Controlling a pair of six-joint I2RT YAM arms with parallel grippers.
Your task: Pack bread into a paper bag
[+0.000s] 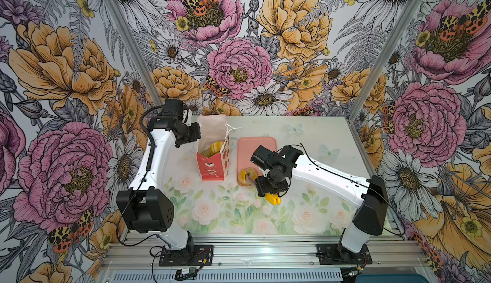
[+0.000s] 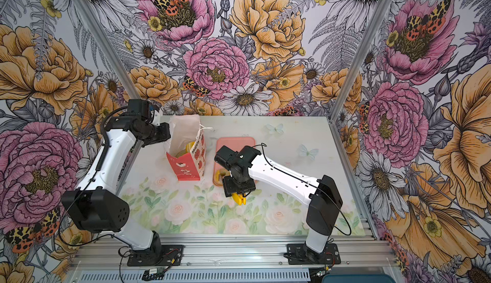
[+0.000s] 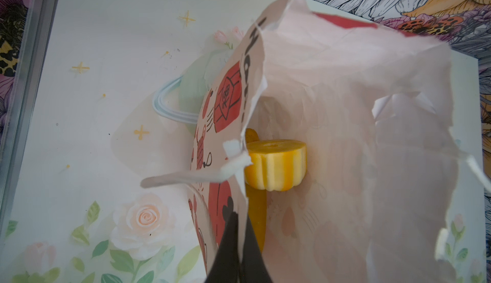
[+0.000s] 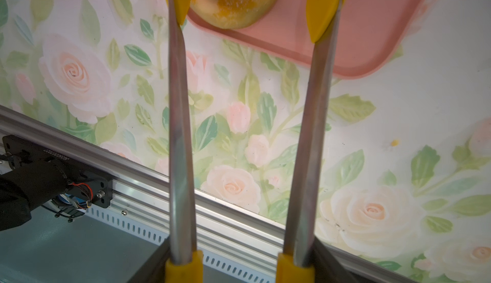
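The red and white paper bag (image 1: 211, 168) stands upright at the left with its mouth open. In the left wrist view, my left gripper is shut on the bag's thin paper edge. Inside lie a yellow fluted bread piece (image 3: 278, 168) and a longer orange-yellow piece (image 3: 259, 214). A round, ring-shaped bread (image 1: 249, 175) rests at the pink tray's (image 1: 271, 145) near left corner. My right gripper holds metal tongs, their yellow tips spread on either side of that bread (image 4: 237, 1). A gap shows at one side; the frame edge cuts off the tips, so grip cannot be told.
Right of the tray, the table (image 1: 317, 134) is clear, and so is its flowered front strip (image 1: 230, 216). The bag's white handle (image 3: 194, 175) sticks out from its side. A metal rail (image 1: 245, 244) borders the front.
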